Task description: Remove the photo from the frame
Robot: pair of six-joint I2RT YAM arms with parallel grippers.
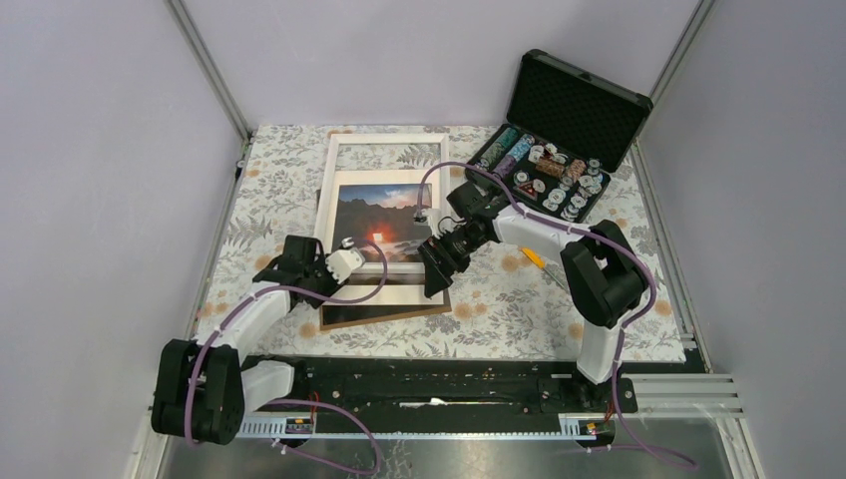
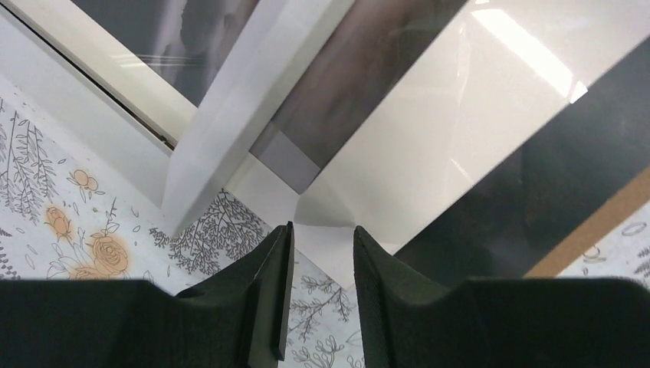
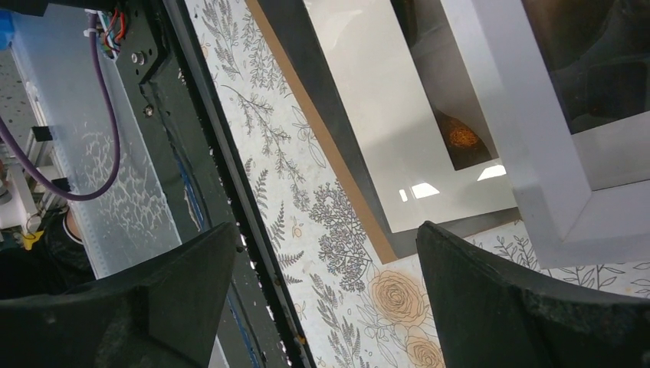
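Observation:
The white frame (image 1: 394, 138) lies on the table, its near rail crossing over the sunset photo (image 1: 371, 215). The photo's pale mat (image 2: 429, 130) sticks out past that rail on the near side. At the mat's near left corner, my left gripper is shut on it, and the sheet buckles slightly between the fingers. My right gripper stands open near the mat's near right corner, with nothing between its fingers. Under the mat, a dark backing panel (image 3: 356, 165) with a brown edge shows along the near side.
An open case of poker chips (image 1: 544, 170) stands at the back right. A yellow-handled tool (image 1: 535, 258) lies right of the frame, partly behind my right arm. The patterned table (image 1: 499, 334) is clear along the front right and on the far left.

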